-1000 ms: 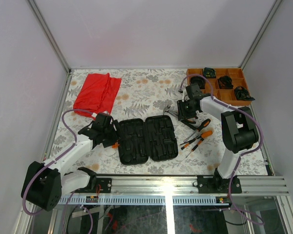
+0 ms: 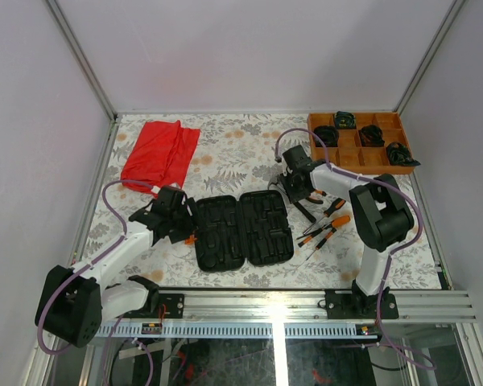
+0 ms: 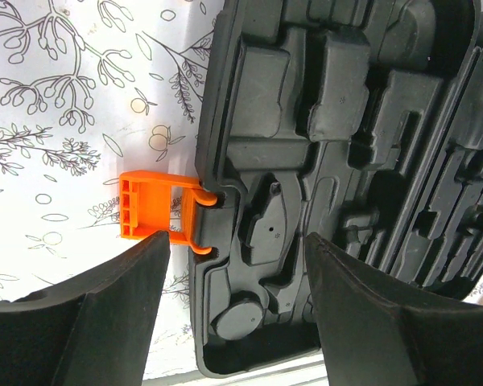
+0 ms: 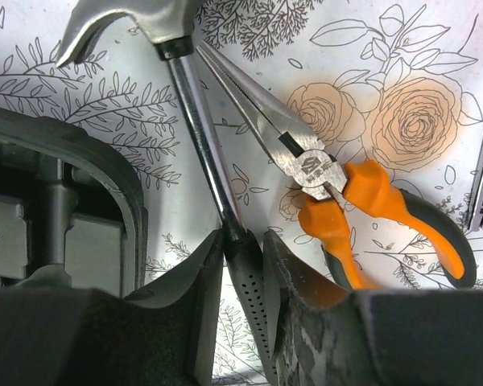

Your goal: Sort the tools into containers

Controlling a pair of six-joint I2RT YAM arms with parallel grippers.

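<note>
In the right wrist view, a hammer (image 4: 200,129) lies with its metal head at the top and its black grip running downward. My right gripper has its fingertips on either side of the hammer's handle, near where metal meets grip; whether they press on it cannot be told. Orange-handled pliers (image 4: 314,170) lie just right of the hammer. Over the opened black tool case (image 3: 262,121), my left gripper is open and empty. Its left fingertip is close to the case's orange latch (image 3: 137,205). Screwdrivers (image 2: 339,221) lie right of the case.
An orange divided box (image 2: 348,154) holding several dark cable bundles stands at the back right. Red cloth (image 2: 161,153) is spread at the back left. The back middle of the table is bare. In the right wrist view, the case's rim (image 4: 133,209) is left of the hammer.
My right gripper has moved left and slightly toward the front, over the hammer. The left arm, the case and the screwdrivers appear unmoved, but the hammer's grip end has swung left and toward the front.
</note>
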